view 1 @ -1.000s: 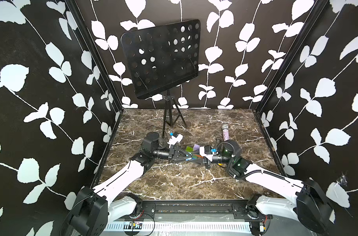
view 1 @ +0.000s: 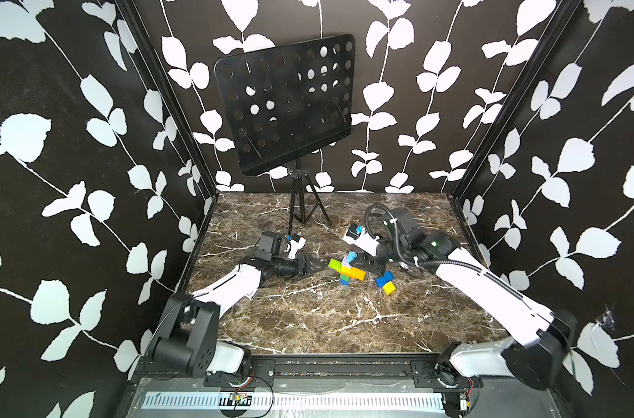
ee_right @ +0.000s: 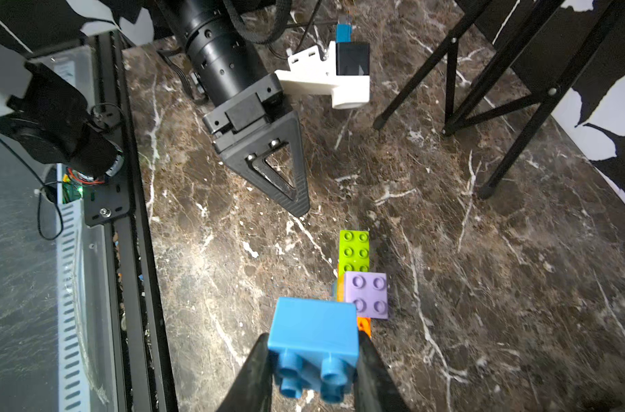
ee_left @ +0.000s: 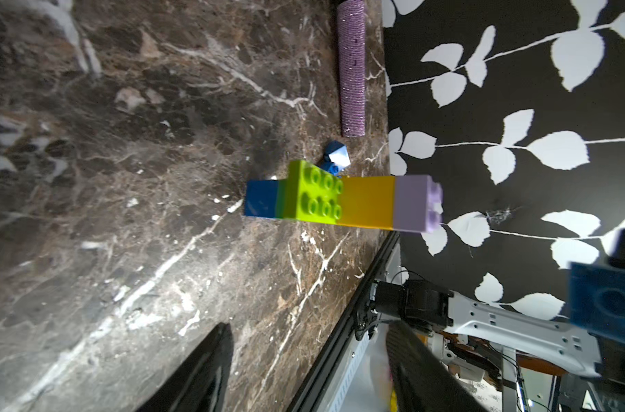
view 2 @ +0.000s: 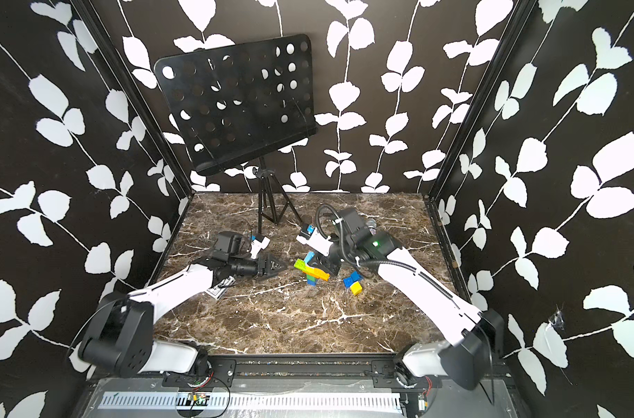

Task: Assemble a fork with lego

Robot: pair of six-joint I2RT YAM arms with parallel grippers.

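Note:
A joined lego stack stands on the table; in the left wrist view it shows a blue brick (ee_left: 263, 199), a lime brick (ee_left: 315, 193), a yellow brick (ee_left: 367, 202) and a lilac brick (ee_left: 413, 202). From the right wrist view, the lilac brick (ee_right: 366, 295) is on top, with the lime brick (ee_right: 354, 250) beside and below it. My right gripper is shut on a light-blue brick (ee_right: 313, 322), studs toward the camera, close to the stack. My left gripper is open, left of the stack (view 1: 346, 269), nothing between its fingers.
A loose blue brick (view 1: 384, 279) and yellow brick (view 1: 389, 288) lie right of the stack. A sparkly lilac rod (ee_left: 352, 68) lies farther off. The black music stand (view 1: 300, 195) is at the back. The front of the table is clear.
My right gripper has swung back and turned with the light-blue brick. The left gripper has drawn away to the left. More of the stack now shows between them.

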